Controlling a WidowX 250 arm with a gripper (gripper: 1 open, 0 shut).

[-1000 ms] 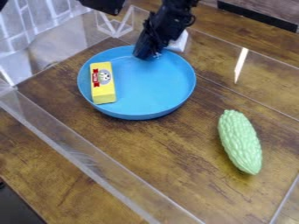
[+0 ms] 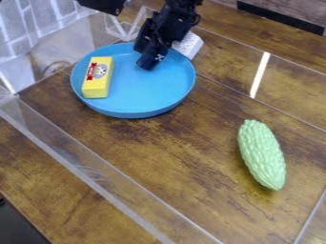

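The black gripper [image 2: 151, 52] is low over the back part of a round blue plate [image 2: 147, 95], its fingers pointing down near the rim; whether anything is between them is hard to make out. A yellow box [image 2: 97, 78] with a small red label lies on the left side of the plate. A pale green bumpy vegetable [image 2: 261, 153] lies on the wooden table at the right.
A white object [image 2: 188, 44] is just behind the gripper at the plate's back right. Clear plastic walls run along the left. The table's front and middle [image 2: 152, 172] are clear.
The blue plate, with the yellow box on it, has shifted back and to the left, along with the gripper. The green vegetable has stayed put.
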